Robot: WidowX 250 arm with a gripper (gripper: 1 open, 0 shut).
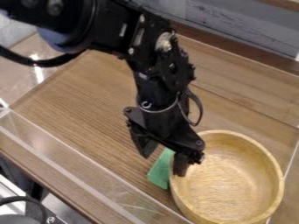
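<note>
My black gripper (163, 151) hangs in the middle of the camera view with its fingers apart, open. It is over a green object (162, 172) lying on the wooden surface, which is partly hidden behind the fingers and beside the bowl. A wooden bowl (233, 191) sits at the lower right, and my right finger is at its left rim. Whether the fingers touch either thing is unclear.
The wooden tabletop (73, 105) is clear to the left and behind the arm. A pale wall (246, 35) runs along the back. A clear strip and dark equipment are at the lower left edge.
</note>
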